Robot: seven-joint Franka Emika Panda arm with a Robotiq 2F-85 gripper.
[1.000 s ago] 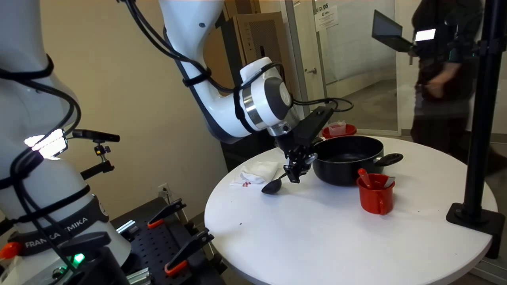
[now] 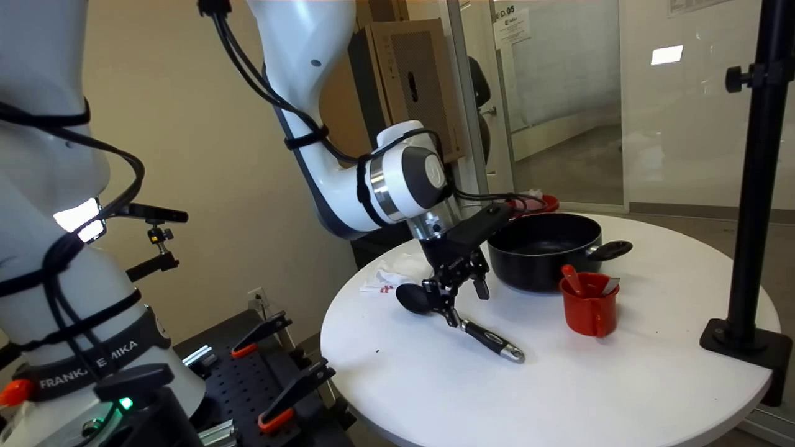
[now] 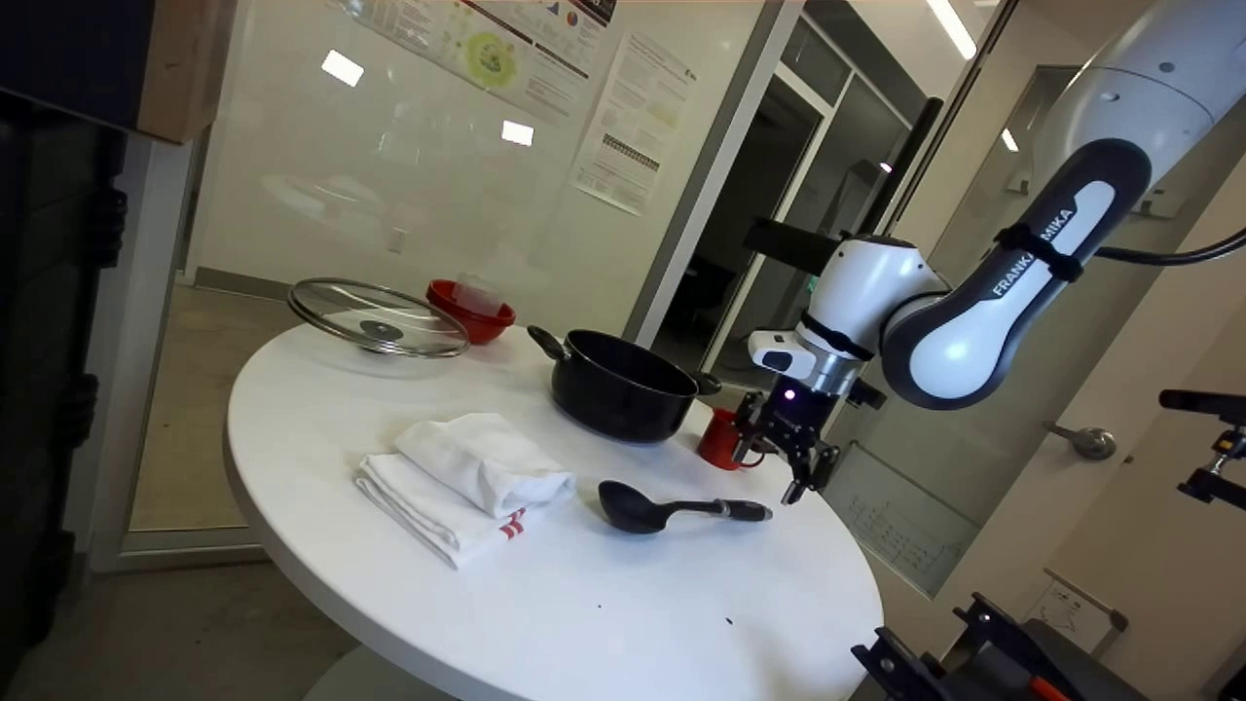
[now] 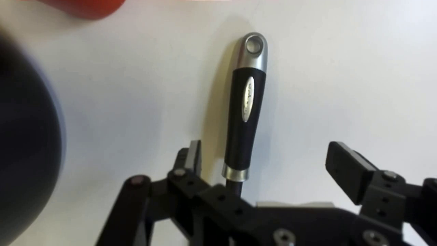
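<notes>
A black ladle point(image 2: 488, 338) with a silver-tipped handle lies flat on the white table, its bowl toward the folded cloth. In exterior view 2 the whole ladle point(image 3: 634, 510) shows. My gripper point(image 2: 467, 305) is low above it and open. From the wrist, the ladle's handle point(image 4: 241, 123) passes between my spread fingers, nearer the left finger point(image 4: 195, 158) and well clear of the right one point(image 4: 348, 172). Neither finger appears to press on it. The ladle's bowl is hidden below the gripper in that view.
Close by stands a black pot point(image 2: 540, 261), with a red mug point(image 2: 590, 313) holding utensils beside it. A folded white cloth point(image 3: 456, 479), a glass lid point(image 3: 380, 321) and red bowls point(image 3: 473, 315) are also on the table. The front of the table is clear.
The ladle's handle was up in my gripper beside the pot; now the ladle lies on the table, turned, and my fingers are apart. The arm has come lower. A person at the back has gone from view.
</notes>
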